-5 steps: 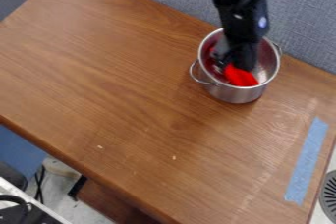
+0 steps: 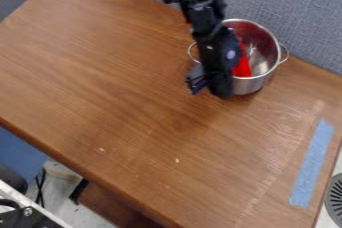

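A steel pot (image 2: 265, 72) with side handles stands toward the back right of the wooden table, a red object (image 2: 242, 66) inside it. My black gripper (image 2: 210, 82) reaches down at the pot's left side, in front of its rim and partly hiding the pot. Whether its fingers are open or shut is hard to make out.
The wooden table (image 2: 120, 82) is clear across its left and middle. A blue tape strip (image 2: 313, 162) lies at the right edge, and a grey padded wall (image 2: 294, 7) runs along the back.
My gripper moved from inside the pot out to its left side, and is now at its left side. The pot has shifted slightly.
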